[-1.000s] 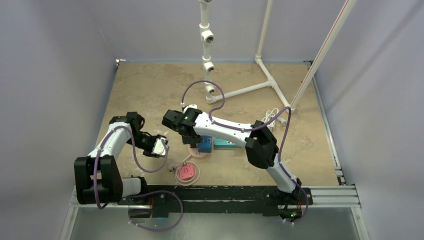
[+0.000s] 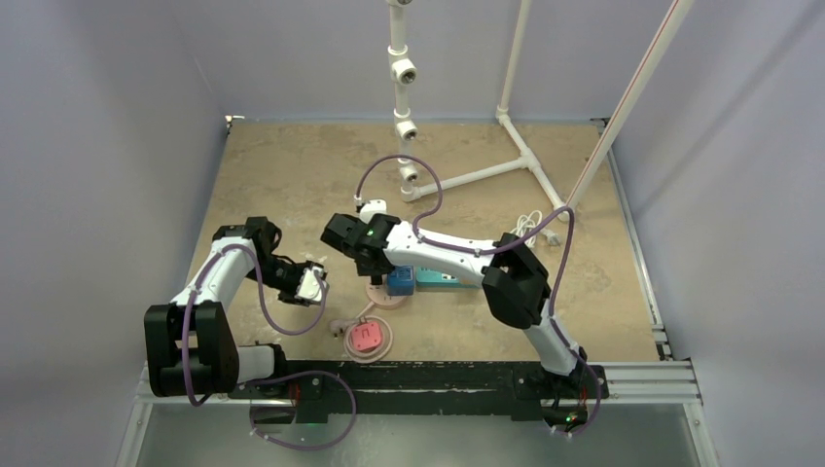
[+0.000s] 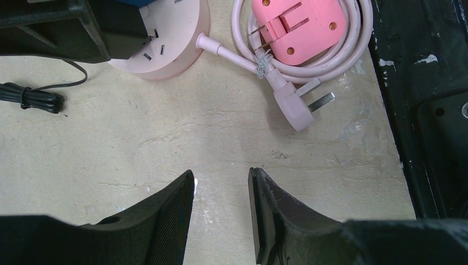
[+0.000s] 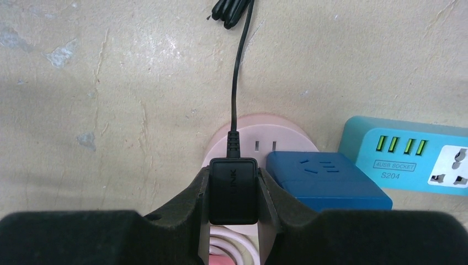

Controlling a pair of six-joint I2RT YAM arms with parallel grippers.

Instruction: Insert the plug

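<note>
A black power adapter (image 4: pixel 233 193) with a cable running upward sits between the fingers of my right gripper, over the round pink socket base (image 4: pixel 287 135). Beside it is a blue socket block (image 4: pixel 325 179). In the left wrist view the pink base (image 3: pixel 165 44) shows at the top, partly covered by the right gripper's black body. My left gripper stands open over bare table, nothing between its fingers.
A teal power strip (image 4: pixel 408 154) lies right of the blue block. A pink adapter (image 3: pixel 301 38), coiled pink cord and plug (image 3: pixel 292 110) lie near the front edge. White pipes stand at the back; the left side of the table is clear.
The right arm has shifted slightly to the right over the last second. The left arm has not moved.
</note>
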